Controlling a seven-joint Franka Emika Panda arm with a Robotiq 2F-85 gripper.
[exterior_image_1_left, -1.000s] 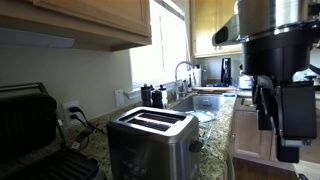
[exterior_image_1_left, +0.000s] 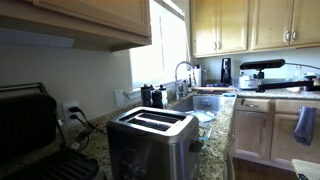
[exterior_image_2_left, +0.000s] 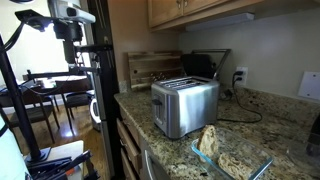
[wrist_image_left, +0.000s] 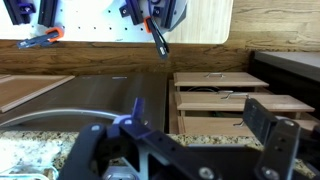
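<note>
My gripper stands open in the wrist view, its dark fingers far apart with nothing between them. Below it are cabinet fronts and the granite counter's edge (wrist_image_left: 70, 137). A steel two-slot toaster (exterior_image_1_left: 150, 146) sits on the counter, also plain in exterior view 2 (exterior_image_2_left: 187, 106). Beside the toaster there, a piece of bread (exterior_image_2_left: 207, 141) leans in a clear container (exterior_image_2_left: 240, 158) that holds more bread. Part of the arm (exterior_image_2_left: 12, 155) shows at the left edge of that view, well away from the toaster. Exterior view 1 does not show the gripper.
An open black appliance (exterior_image_1_left: 28, 128) lies left of the toaster, near a wall outlet (exterior_image_1_left: 72, 109) with cords. Behind it are dark bottles (exterior_image_1_left: 153, 97) and the sink (exterior_image_1_left: 198, 103). Upper cabinets (exterior_image_1_left: 85, 20) overhang the counter. Small tools (wrist_image_left: 155, 35) lie on a white surface.
The toaster has not moved.
</note>
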